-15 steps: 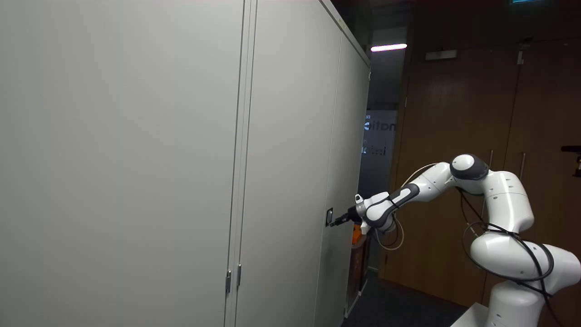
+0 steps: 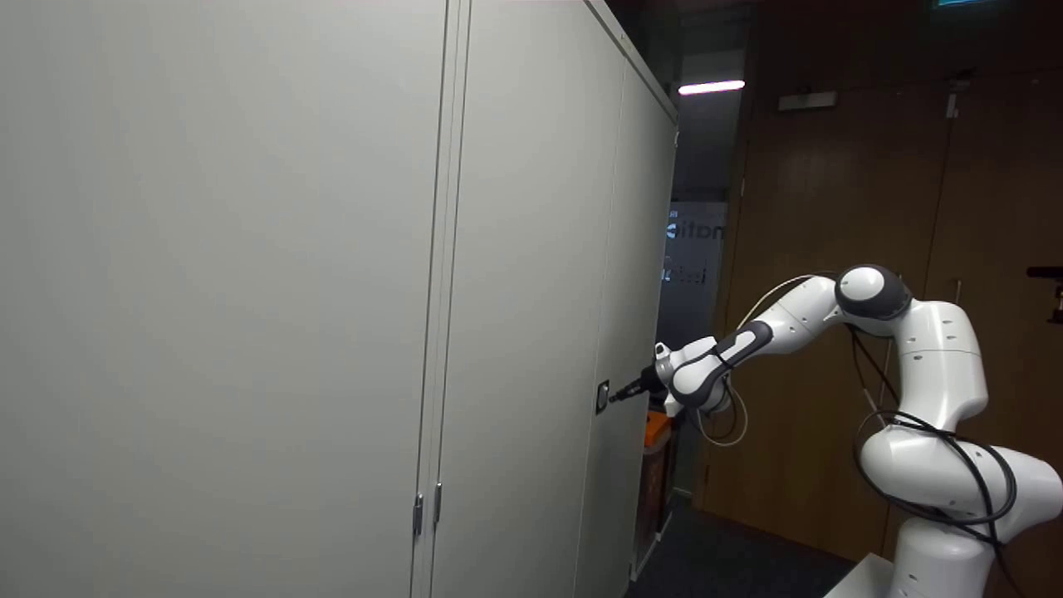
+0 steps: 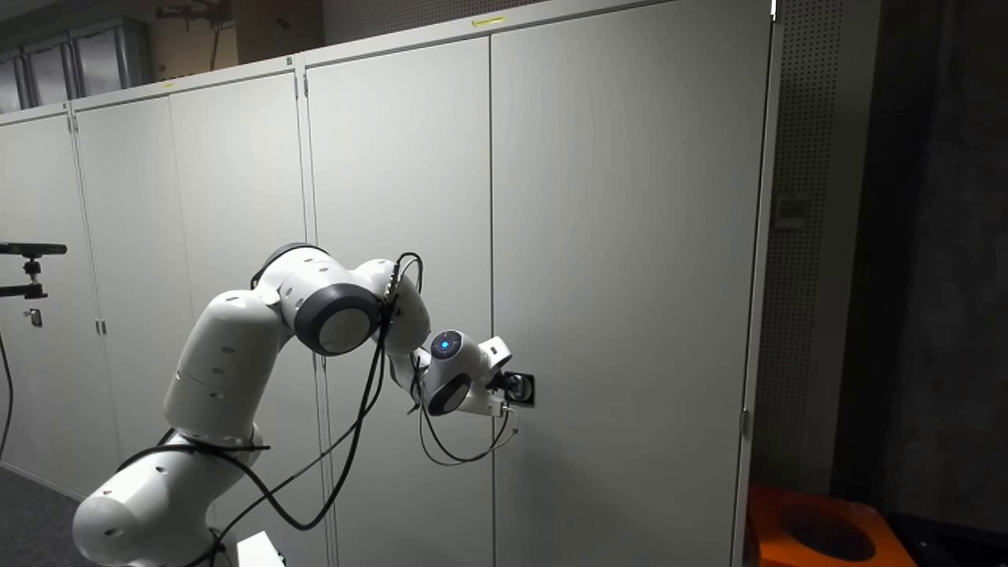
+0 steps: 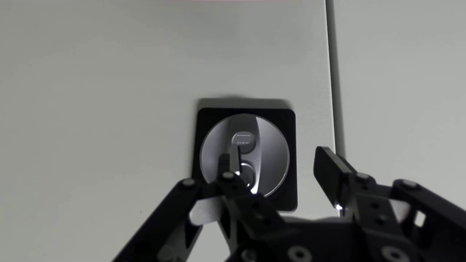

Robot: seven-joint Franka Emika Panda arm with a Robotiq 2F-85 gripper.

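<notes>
A grey cabinet door (image 4: 109,87) carries a square black plate with a round silver handle (image 4: 273,144) and a lock at its centre. In the wrist view my gripper is in front of this plate with its fingers apart. One black finger (image 4: 234,159) overlaps the centre of the handle and partly hides the lock; the other stands right of the plate, close to the door seam. No object shows gripped between them. Exterior view 1 has the gripper (image 2: 614,399) right at the plate; whether it touches cannot be made out.
A vertical door seam (image 4: 335,96) runs just left of the plate in the exterior views. More grey cabinet doors (image 3: 397,189) extend left. An orange-topped bin (image 3: 879,529) stands beyond the cabinet's right end. Cables (image 3: 350,472) hang from the arm.
My gripper has risen slightly along the plate, from near its lower edge to about its middle. The arm's elbow has lifted and shifted a little right in exterior view 1. The doors look unchanged.
</notes>
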